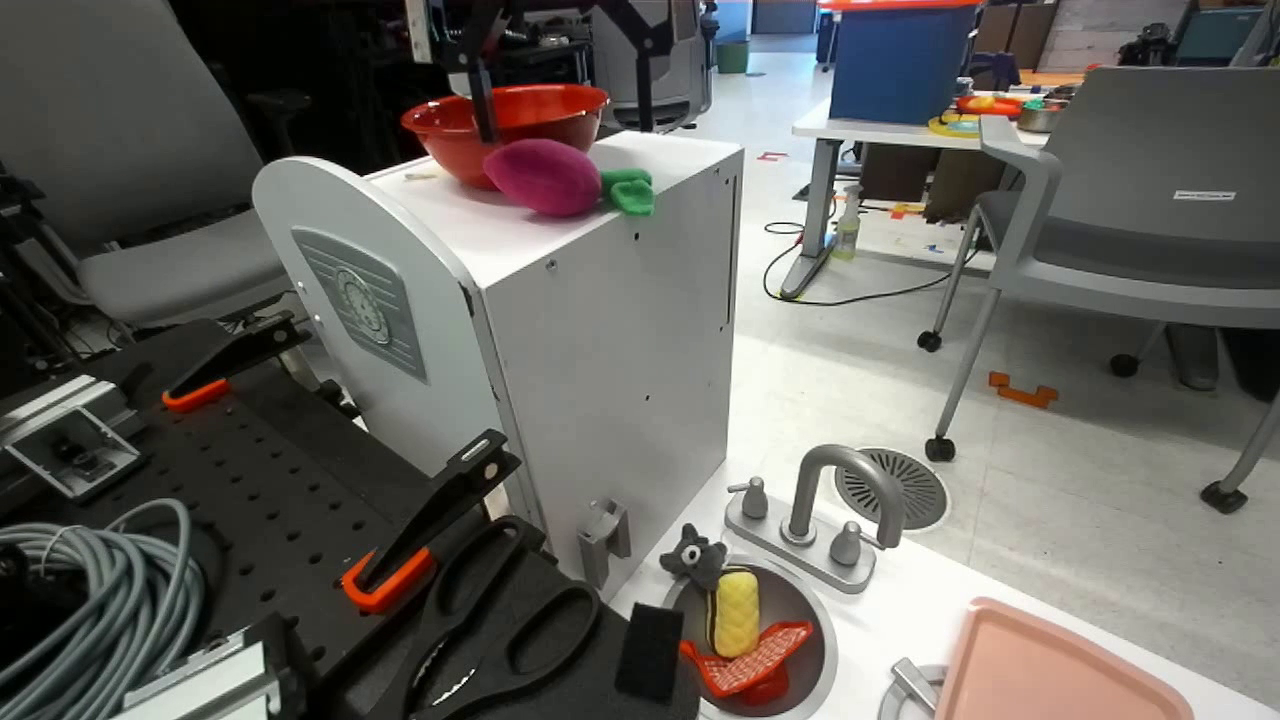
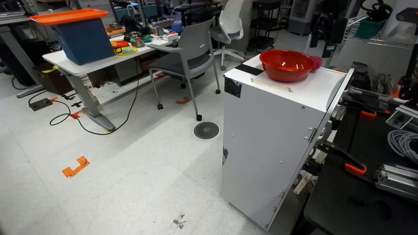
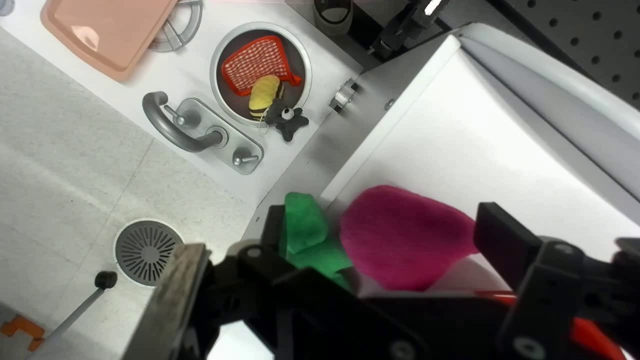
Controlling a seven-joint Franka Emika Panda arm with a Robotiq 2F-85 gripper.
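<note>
A magenta plush vegetable (image 1: 546, 176) with green leaves (image 1: 629, 191) lies on top of the white cabinet (image 1: 612, 312), in front of a red bowl (image 1: 573, 110). My open gripper (image 1: 564, 126) reaches down from above, toward the plush. In the wrist view, the plush (image 3: 405, 237) shows beyond and between the spread fingers of my gripper, its leaves (image 3: 312, 231) by the left finger. Neither finger is closed on it. Only a strip of the bowl (image 3: 591, 339) shows there, low on the right. Exterior view 2 has the bowl (image 2: 288, 64) partly hiding the plush (image 2: 316, 62).
An upright panel (image 1: 360, 300) edges the cabinet top. Below stand a faucet (image 1: 828, 504) and a round sink (image 1: 819, 660) holding a yellow toy (image 1: 734, 612) and a red mesh piece (image 1: 756, 658). A pink tray (image 1: 1056, 666) lies beside them. Bare cabinet top (image 3: 480, 150) adjoins the plush.
</note>
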